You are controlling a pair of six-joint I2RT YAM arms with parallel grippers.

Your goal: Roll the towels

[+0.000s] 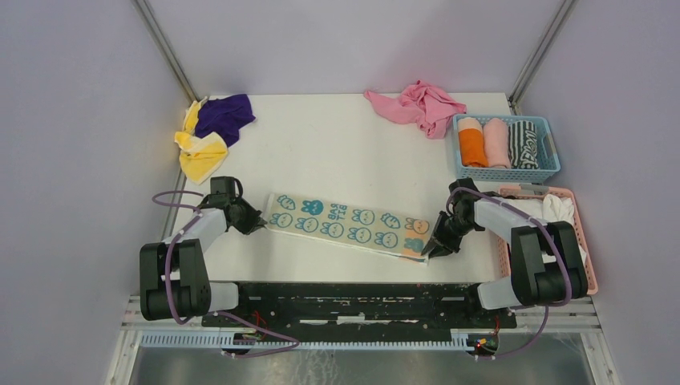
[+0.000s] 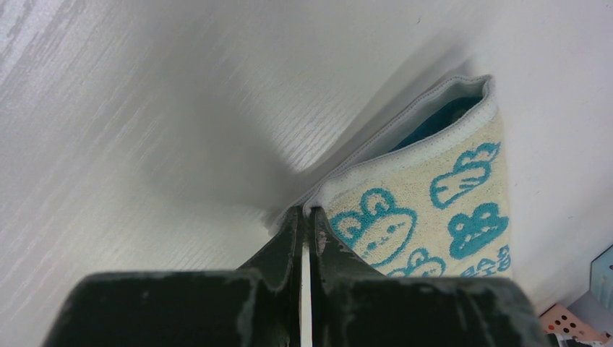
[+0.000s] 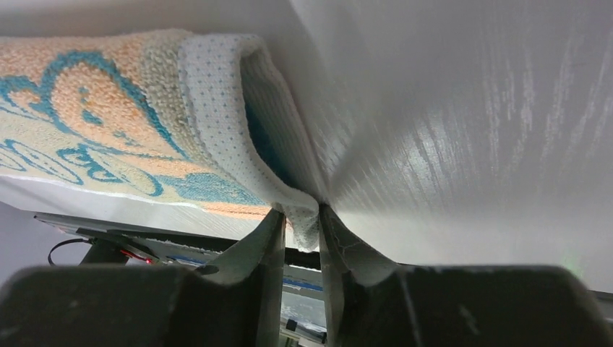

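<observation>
A cream and peach towel with teal animal prints lies folded into a long strip across the table. My left gripper is shut on its left near corner, and in the left wrist view the pinched edge of the towel runs between the fingertips. At the right end, my right gripper has the near corner of the towel between its fingers, which stand slightly apart. Whether they press on the cloth is not clear. The folded layers gape a little at both ends.
Rolled towels fill a blue basket at the back right; a pink basket with white cloth stands below it. A pink towel, purple cloth and yellow cloth lie at the back. Mid-table behind the strip is bare.
</observation>
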